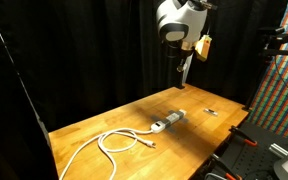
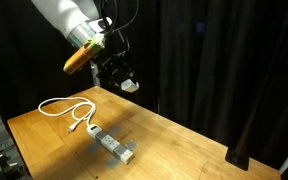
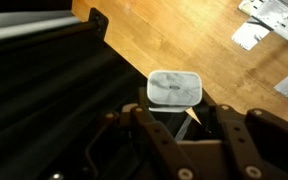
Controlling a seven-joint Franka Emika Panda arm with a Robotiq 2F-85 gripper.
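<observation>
A small white object (image 3: pixel 174 89) with rounded corners sits between the fingertips of my gripper, which is shut on it. In exterior view 2 the white object (image 2: pixel 130 86) hangs from the gripper (image 2: pixel 122 76), well clear of the table. Exterior view 1 has the gripper (image 1: pixel 183 62) high over the table's far right, the object's pale side (image 1: pixel 186 74) pointing down. The object looks like a USB wall charger. A white power strip (image 2: pixel 112 145) lies on the wooden table (image 2: pixel 169 140), away from the gripper.
A white cable (image 1: pixel 109 142) loops across the table left of the strip. Pale flat patches (image 3: pixel 249 35) lie beside the strip, and a small flat item (image 1: pixel 211 112) rests near the right edge. Black curtains (image 1: pixel 94 60) hang behind. Much of the tabletop is bare.
</observation>
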